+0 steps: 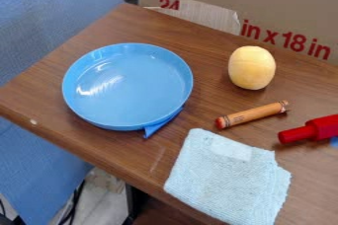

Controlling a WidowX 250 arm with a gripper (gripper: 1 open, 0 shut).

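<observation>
A round blue plate [126,83] rests on the wooden table, with a blue piece [158,127] poking out at its lower right. To its right sit a pale yellow rounded object [251,68], a short orange-tan stick [252,113] with a red end, and a red cylindrical item [311,129] at the right edge. A folded light blue cloth [224,178] lies at the front. I cannot see my gripper; at most a small dark sliver shows at the bottom left corner, too little to identify.
A cardboard box [291,2] with red printing stands behind the table [79,111]. The table's left edge drops off beside a blue surface [34,22]. The back left of the tabletop is clear.
</observation>
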